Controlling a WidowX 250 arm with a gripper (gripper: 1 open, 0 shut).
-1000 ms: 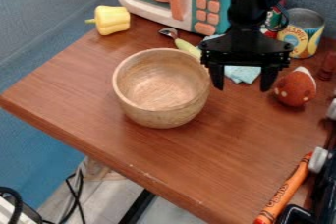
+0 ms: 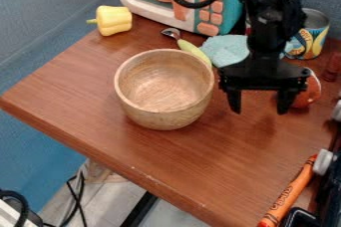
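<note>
The black gripper (image 2: 258,102) is lowered over the table at the right, its two fingers apart and pointing down, with bare wood between them. It partly hides a red-brown ball-like object (image 2: 308,91) behind its right finger. To its left stands a wooden bowl (image 2: 162,98). A spoon with a pale yellow handle lies behind the bowl, and a light blue cloth (image 2: 224,49) lies behind the gripper.
A toy microwave (image 2: 174,7) stands at the back, with a yellow pepper (image 2: 112,19) left of it and a can (image 2: 309,34) to the right. An orange crayon (image 2: 286,197) lies at the front right. The left of the table (image 2: 74,102) is clear.
The gripper has moved down and slightly right, toward the front, and now covers part of the red-brown object.
</note>
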